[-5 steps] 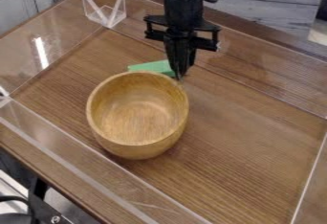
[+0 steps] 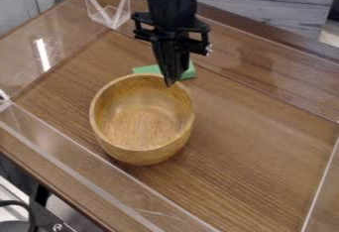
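A wooden bowl point(image 2: 141, 127) sits on the wooden table, left of centre. Just behind its rim lies a green object point(image 2: 184, 71), partly hidden by the black gripper point(image 2: 169, 77), which hangs pointing down at the bowl's back rim. Its fingers look close together, with nothing visible between them. Whether it touches the green object or the rim is unclear.
A clear plastic object point(image 2: 111, 8) stands at the back left. The table point(image 2: 252, 147) is bare to the right and front right. A black cable lies at the bottom left edge, and a marble-like surface runs along the back right.
The gripper has moved left and toward the front, down toward the bowl's back rim, covering more of the green object.
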